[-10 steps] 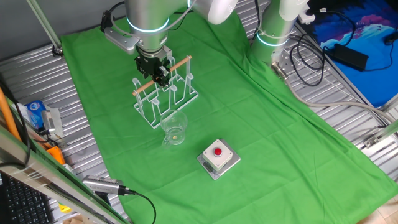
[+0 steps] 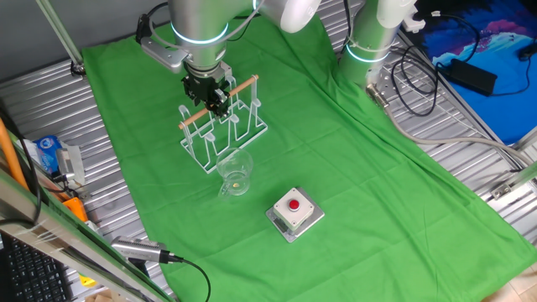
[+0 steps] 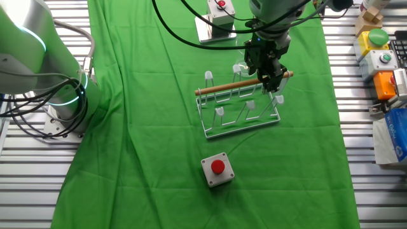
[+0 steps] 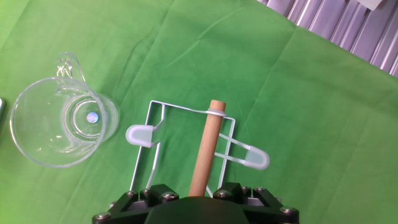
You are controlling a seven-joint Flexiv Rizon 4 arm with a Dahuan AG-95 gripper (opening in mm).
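A white wire mug rack with a wooden top bar [image 2: 242, 87] stands on the green cloth. My black gripper [image 2: 218, 107] points down over the rack, covering part of the bar in both exterior views. In the wrist view the wooden bar [image 4: 208, 146] runs beneath my gripper, whose fingertips are not clear enough to show whether it is open or shut. Beside the rack is a clear glass mug [image 2: 236, 174], apart from my gripper; the wrist view shows this mug [image 4: 65, 121] to the left, with its handle toward the top.
A red push button on a white box [image 2: 294, 208] sits on a metal plate near the mug. Another red button box [image 3: 217, 169] lies on the rack's other side. Loose cables [image 3: 210, 44] hang by the arm. The cloth's right half is mostly clear in exterior view 1.
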